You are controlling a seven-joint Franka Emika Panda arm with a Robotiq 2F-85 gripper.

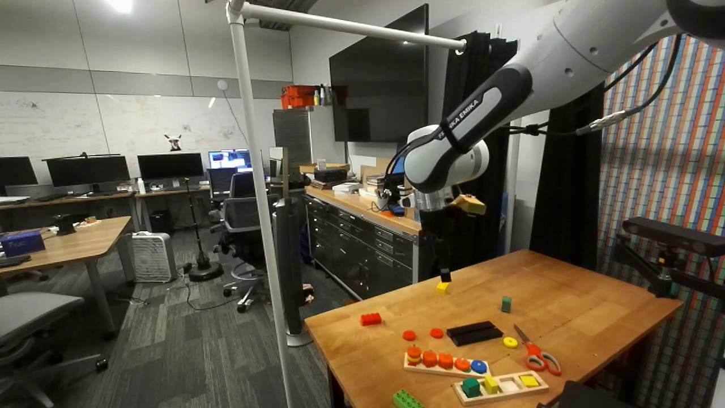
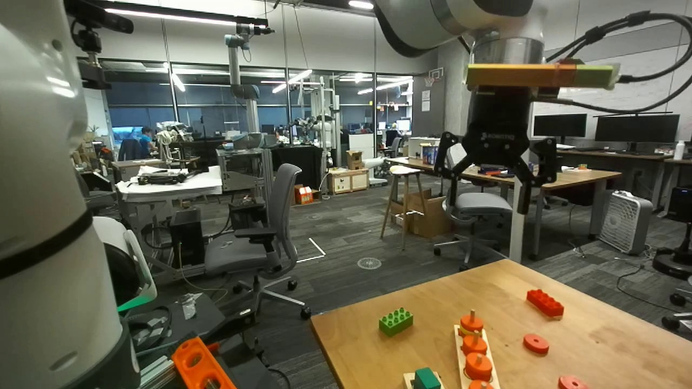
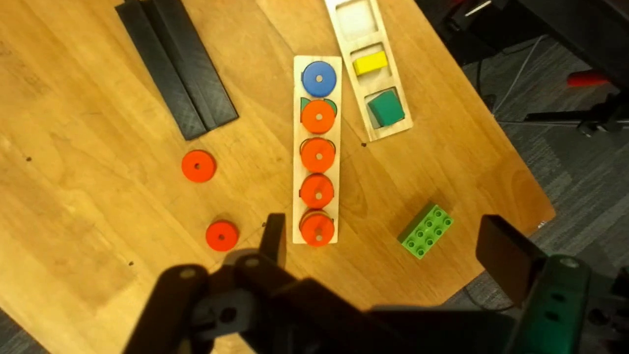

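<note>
My gripper is open in exterior view 2, its two black fingers wide apart with nothing between them. It hangs above the table. In the wrist view, the peg board carries orange discs and one blue disc. A green toy brick lies to its right, in the span between my fingertips. Two loose red discs, one nearer the peg board, lie left of the board. The wooden tray holds a green block and a yellow block.
A black grooved piece, scissors, a yellow ring, a red brick, a small green block and a yellow block lie about. The table's right part is clear in exterior view 1.
</note>
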